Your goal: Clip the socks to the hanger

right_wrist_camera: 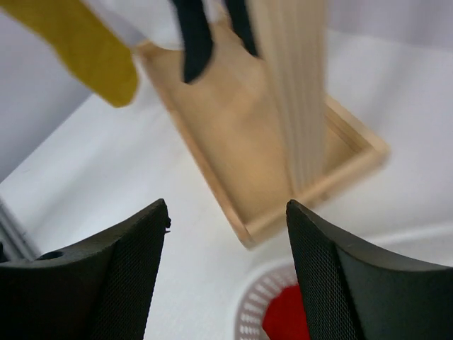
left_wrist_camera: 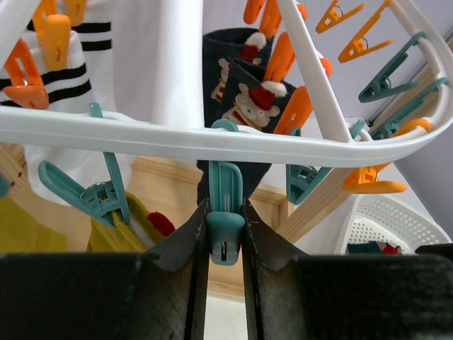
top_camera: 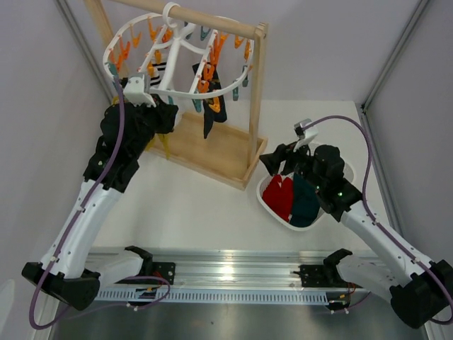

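The white round hanger with orange and teal clips hangs from a wooden stand. My left gripper is shut on a teal clip on its front rim. Dark patterned socks, striped white socks and yellow socks hang from clips. My right gripper is raised over the basket, its fingers apart with nothing seen between them. The basket holds red socks and dark teal socks.
The wooden stand's post and base stand between hanger and basket. The white table is clear at the front.
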